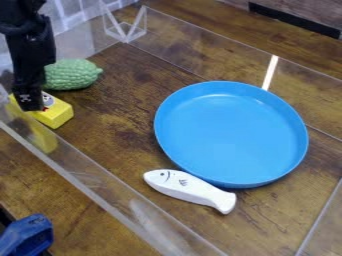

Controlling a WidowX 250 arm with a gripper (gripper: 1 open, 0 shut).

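Observation:
My dark gripper (30, 98) reaches down from the upper left onto a yellow block (54, 114), open, its fingers over the block's left part and partly hiding it. A green bumpy vegetable toy (75, 73) lies just behind the block. A blue plate (230, 134) sits on the right of the wooden table, with a white fish-shaped toy (190, 190) in front of it.
A blue object (24, 236) lies at the lower left. A clear plastic corner piece is at the back. Clear table surface lies between the block and the plate.

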